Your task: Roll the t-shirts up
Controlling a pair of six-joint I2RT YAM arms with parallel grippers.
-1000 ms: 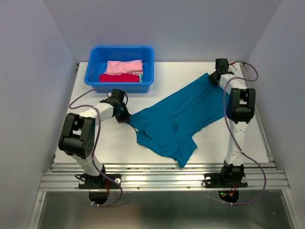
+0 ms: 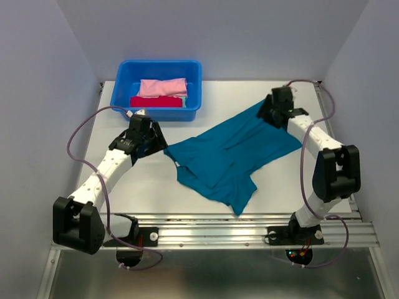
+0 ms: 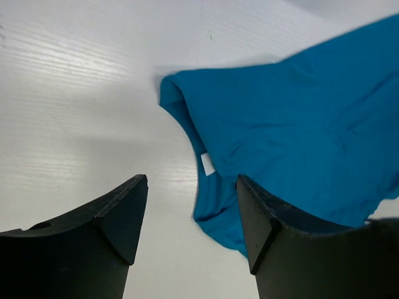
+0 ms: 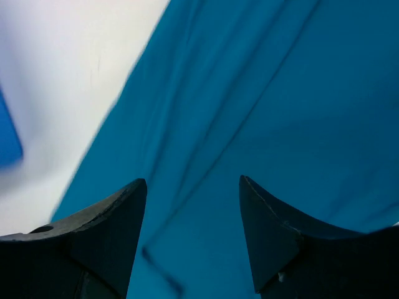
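A teal t-shirt [image 2: 227, 152] lies spread diagonally over the white table, its neck end with a small white tag [image 3: 207, 164] at the left and its other end at the upper right. Just left of the neck corner, my left gripper stands open and empty above the cloth's edge. Over the upper right of the shirt hangs my right gripper, its fingers apart, with flat creased cloth below and none between the tips. Two folded shirts, a pink one [image 2: 163, 87] and a red one [image 2: 156, 101], lie in the bin.
At the back left stands a blue bin [image 2: 195, 93], close beyond my left gripper. Bare white table [image 2: 149, 190] shows left of the shirt and at the lower right. Grey walls bound the sides and back.
Both grippers have let go of the shirt's corners. The left has pulled back a little leftward; the right has moved left and toward the front. The shirt has shifted only slightly.
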